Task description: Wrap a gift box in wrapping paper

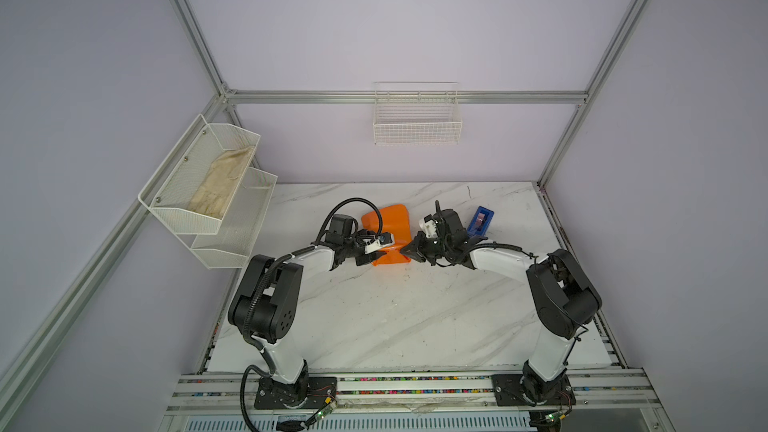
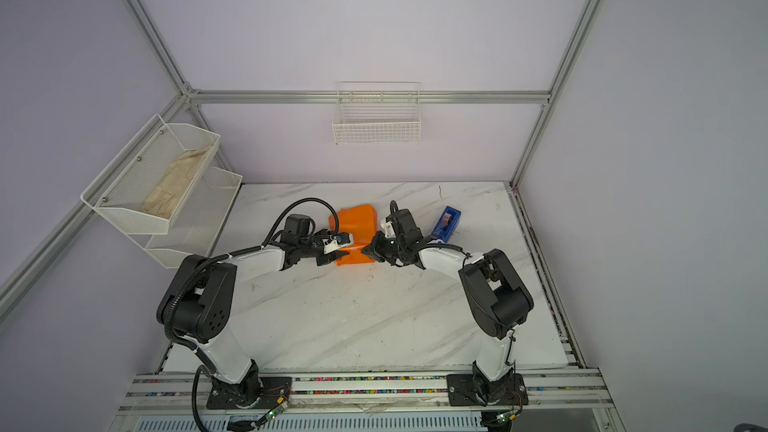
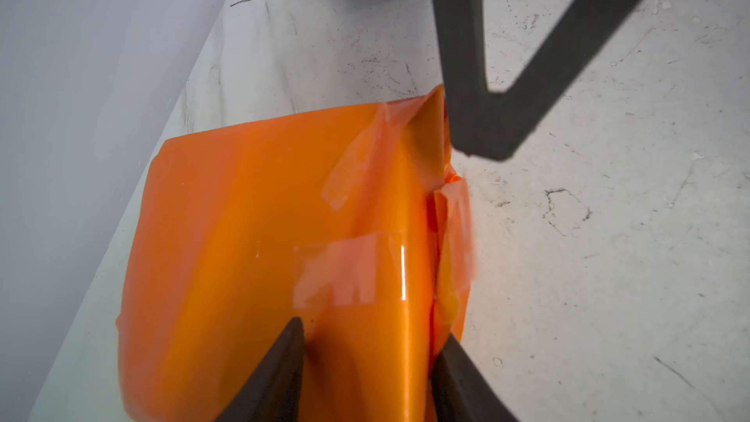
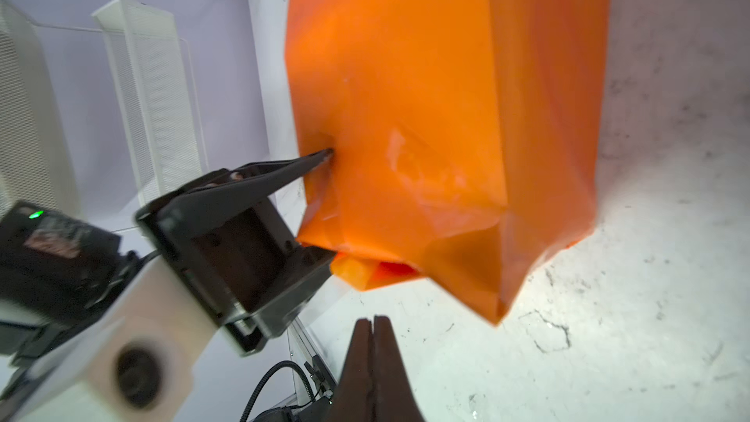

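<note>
The gift box (image 1: pixel 393 218) is wrapped in glossy orange paper on the table. Clear tape (image 3: pixel 343 269) crosses its top front edge, and another tape piece (image 3: pixel 351 168) lies near the corner. My left gripper is shut on the box's edge, one finger on the top face and the other at the front side. In the right wrist view, my right gripper is shut with nothing between its fingertips. The paper's pointed fold (image 4: pixel 493 308) lies outside those fingers. From the left wrist view, the right gripper's finger is close by the box's folded corner; contact cannot be told.
A blue tape dispenser (image 1: pixel 481 221) stands behind the right arm. White baskets (image 1: pixel 212 184) hang on the left wall, and a wire basket (image 1: pixel 417 116) is fixed at the back. The marble table (image 1: pixel 400 320) is clear in front.
</note>
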